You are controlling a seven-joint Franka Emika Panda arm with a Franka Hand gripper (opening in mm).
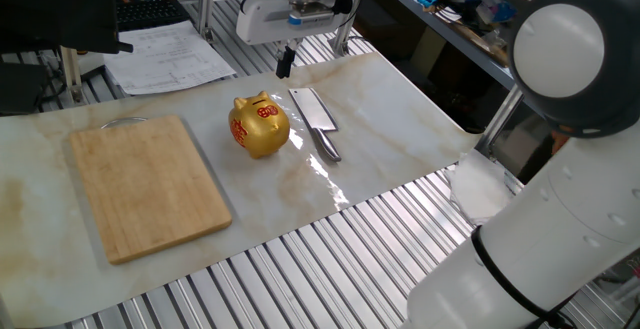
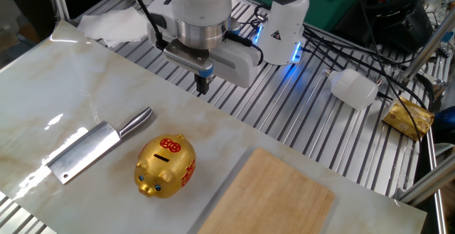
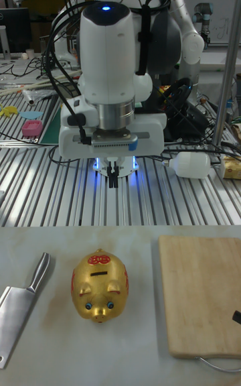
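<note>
A gold piggy bank (image 1: pixel 259 125) with red markings stands upright on the marbled sheet. To one side of it lies a cleaver (image 2: pixel 92 146), flat, with a steel blade and metal handle. On the piggy bank's other side is a wooden cutting board (image 1: pixel 150 187), bare on top. My gripper (image 3: pixel 112 175) hangs in the air, apart from all of these, its dark fingers pointing down. They sit close together, and nothing shows between them.
Slatted metal table (image 2: pixel 313 134) surrounds the marbled sheet (image 1: pixel 400 119). A white bulb-shaped object (image 2: pixel 353 89) and a gold box (image 2: pixel 409 118) lie on the slats, near cables. Papers (image 1: pixel 166 61) rest behind the board. Open sheet lies beyond the cleaver.
</note>
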